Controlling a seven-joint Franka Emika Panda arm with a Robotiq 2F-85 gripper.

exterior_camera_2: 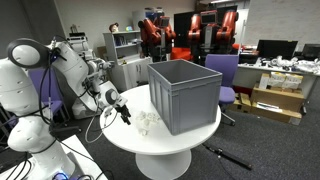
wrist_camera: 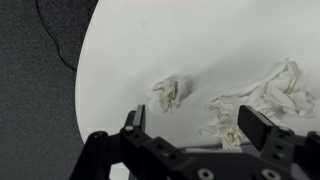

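Note:
My gripper stands open above the white table, its two dark fingers wide apart at the bottom of the wrist view. Just ahead of the gap lies a small crumpled white paper ball (wrist_camera: pixel 168 94), not touched by either finger. A larger crumpled paper (wrist_camera: pixel 270 98) spreads out to the right, partly hidden behind the right finger (wrist_camera: pixel 256 124). In the exterior view the gripper (exterior_camera_2: pixel 125 114) is over the left part of the table, left of several crumpled papers (exterior_camera_2: pixel 144 118).
A big grey open bin (exterior_camera_2: pixel 190 100) stands on the round white table (exterior_camera_2: pixel 165 138), right of the papers. The table's curved edge runs close by on the left of the wrist view. Purple chair (exterior_camera_2: pixel 222 68) and boxes (exterior_camera_2: pixel 278 97) are behind.

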